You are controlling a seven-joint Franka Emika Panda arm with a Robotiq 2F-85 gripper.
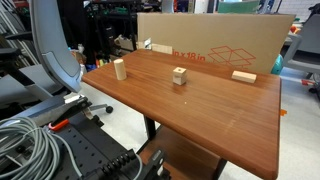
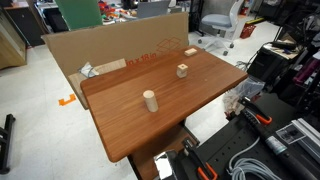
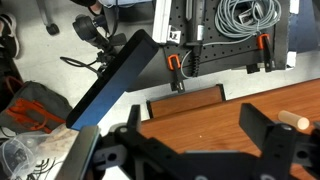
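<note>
Three pale wooden blocks stand apart on the brown table [image 1: 215, 115]. An upright cylinder [image 1: 120, 69] is near the table's left end in exterior view 1, a cube [image 1: 180, 76] with small dark marks sits around the middle, and a flat block [image 1: 244, 77] lies towards the back right. In the wrist view the cylinder [image 3: 293, 120] shows at the right edge. My gripper is open, its dark fingers wide apart, with only the table edge and floor seen between them. It hangs high, apart from every block.
A long cardboard panel [image 1: 215, 42] borders the far side of the table. Beside the near edge, the dark robot base [image 3: 215, 60] carries a coiled grey cable [image 3: 250, 17] and red-handled clamps. Much of the tabletop is bare.
</note>
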